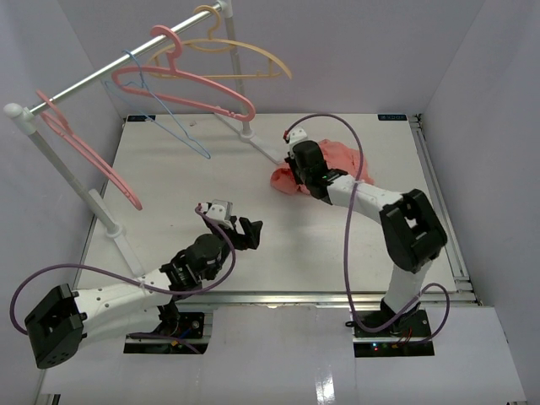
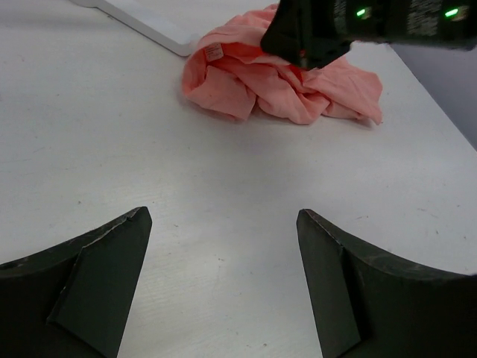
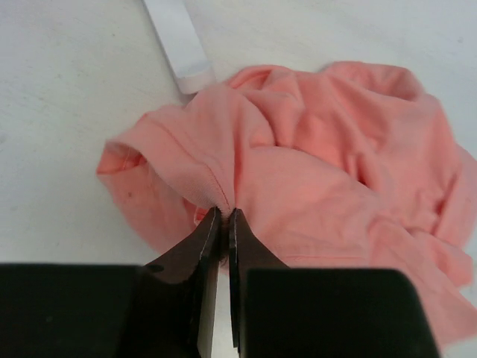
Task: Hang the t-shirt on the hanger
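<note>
A salmon-pink t-shirt [image 1: 342,158] lies crumpled on the white table [image 1: 169,194] at the back right. My right gripper is shut on a pinched fold of it, as the right wrist view shows. My left gripper [image 1: 250,233] hovers front-left of the shirt, open and empty, with its fingers wide apart in the left wrist view. Several hangers hang from the rail: a pink hanger [image 1: 194,76], a blue hanger [image 1: 173,126], a yellow hanger [image 1: 245,46] and another pink one [image 1: 93,156] at the left.
The rack's white feet [image 1: 125,253] rest along the left side of the table, one reaching close to the shirt [image 3: 175,45]. The middle and front of the table are clear. Walls enclose the sides and back.
</note>
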